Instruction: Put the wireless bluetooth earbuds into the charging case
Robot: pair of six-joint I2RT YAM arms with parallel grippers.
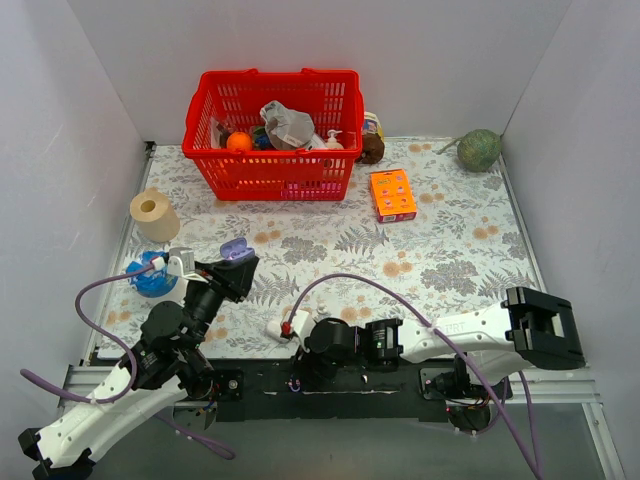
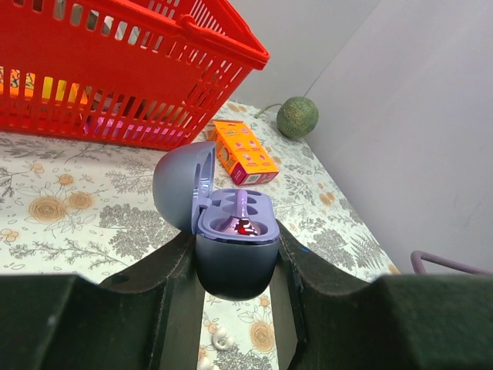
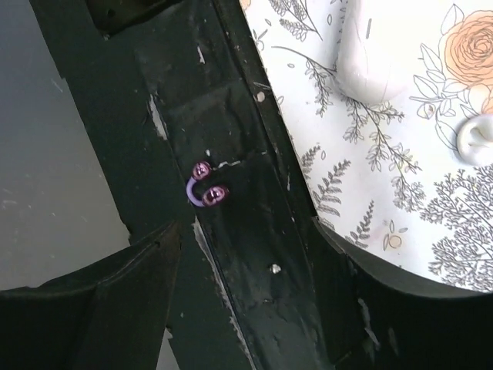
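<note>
My left gripper is shut on the lavender charging case (image 2: 237,258), holding it above the table with its lid raised. A shiny reddish part shows inside the case; how it is seated I cannot tell. A purple C-shaped earbud (image 3: 192,192) with shiny pink ends lies on the black strip along the table's front edge. My right gripper hangs over that strip, its fingers (image 3: 142,281) apart on either side of the space below the earbud, nothing between them. In the top view the right gripper (image 1: 298,372) is at the front edge.
A white rounded case (image 3: 368,58) and a white earbud (image 3: 477,140) lie on the patterned tabletop near the strip. At the back are a red basket (image 1: 270,178) and an orange box (image 1: 393,195). A paper roll (image 1: 155,213) stands left. The right half of the table is largely clear.
</note>
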